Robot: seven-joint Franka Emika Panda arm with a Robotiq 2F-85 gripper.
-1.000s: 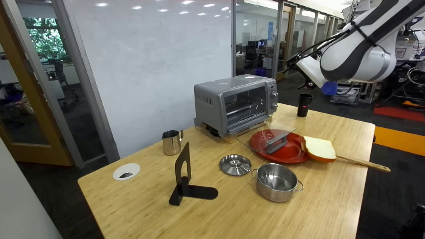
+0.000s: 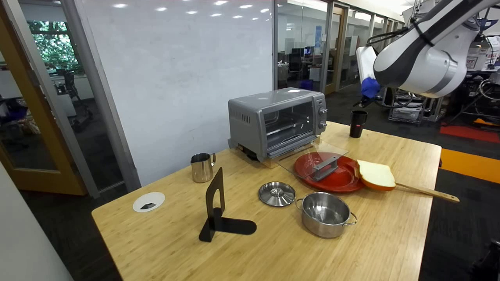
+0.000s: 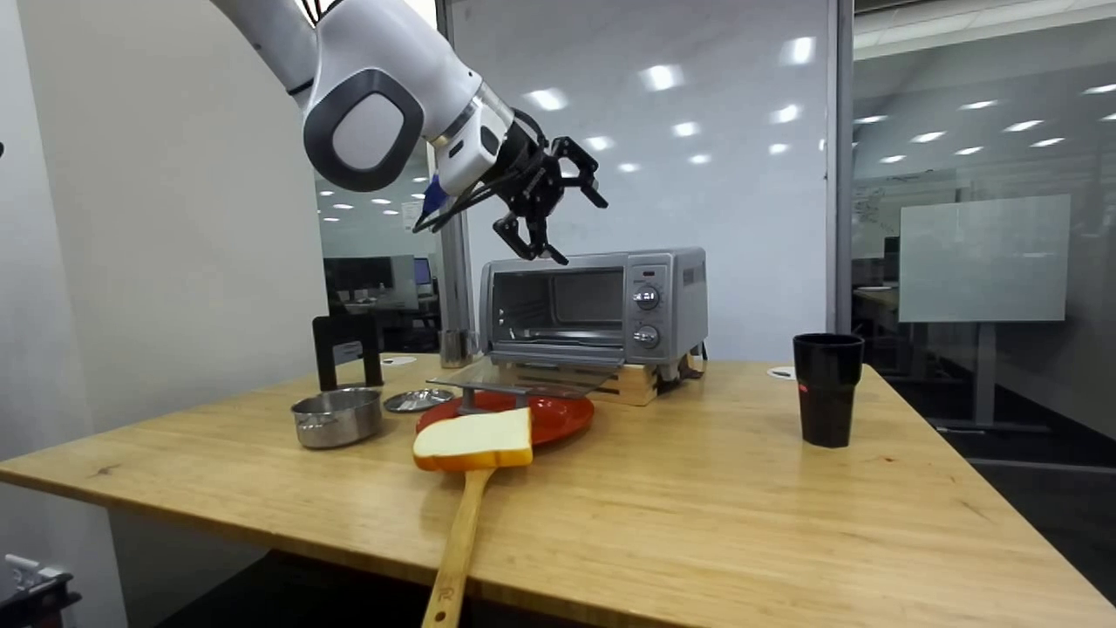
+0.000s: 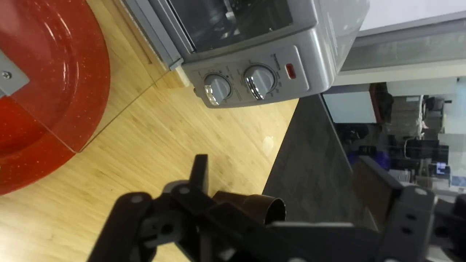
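My gripper (image 3: pixel 583 228) hangs in the air above the table, its fingers spread wide with nothing between them. In the wrist view the toaster oven (image 4: pixel 244 83) shows its two knobs, and a black cup (image 4: pixel 273 210) lies partly hidden behind the gripper. The oven's glass door (image 3: pixel 544 375) is lowered over a red plate (image 2: pixel 344 182). On a wooden spatula (image 3: pixel 457 555), a slice of bread (image 3: pixel 476 438) rests at the plate's near edge. The cup (image 3: pixel 826 389) stands upright on the right side of the table in the second exterior view.
A steel pot (image 2: pixel 323 216), its lid (image 2: pixel 276 193), a black bookend (image 2: pixel 216 217) and a metal pitcher (image 2: pixel 202 168) occupy the other side of the table. Bare wood lies between the plate and the cup. The spatula's handle overhangs the table edge.
My wrist has turned: the gripper, which pointed left toward the oven side in the first exterior view, is now mostly hidden behind the arm. The tabletop objects have stayed in place.
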